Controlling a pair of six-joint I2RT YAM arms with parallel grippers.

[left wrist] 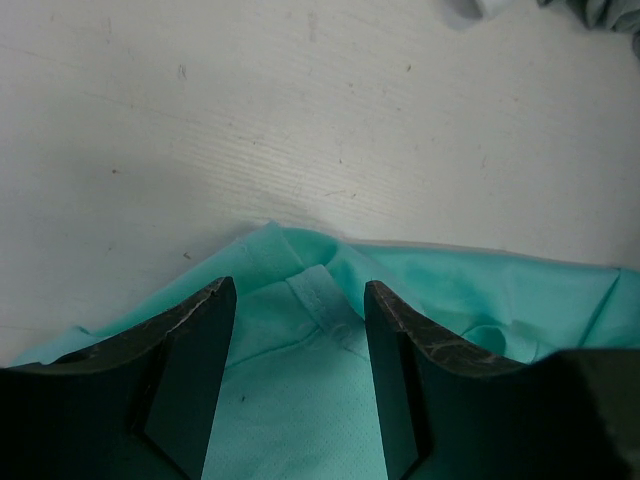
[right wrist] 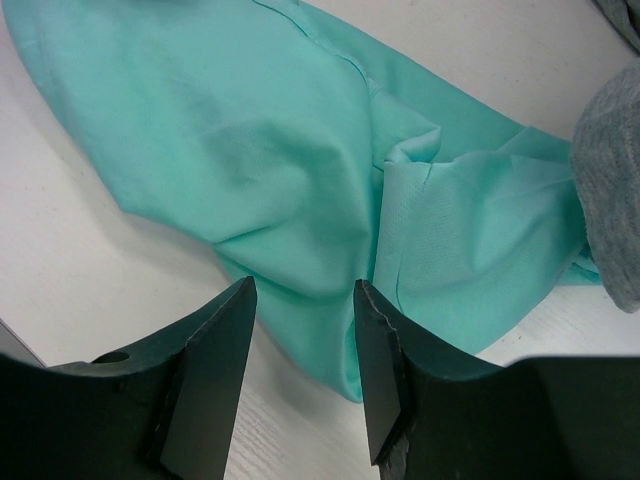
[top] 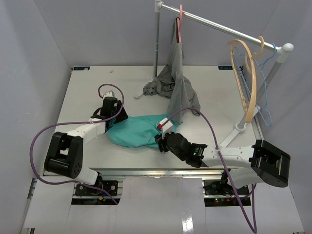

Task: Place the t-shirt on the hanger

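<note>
A teal t shirt lies crumpled on the white table. My left gripper hovers over its left end; in the left wrist view the open fingers stand above the cloth near a folded seam. My right gripper is over the shirt's front right part; in the right wrist view its fingers are open above the lower fold of the fabric. Wooden hangers and a blue hanger hang at the right end of the rail.
A grey garment hangs from a pink hanger on the rail, its lower part piled on the table and beside the teal shirt's right end. The rail's right post and foot stand at the right. The back left of the table is clear.
</note>
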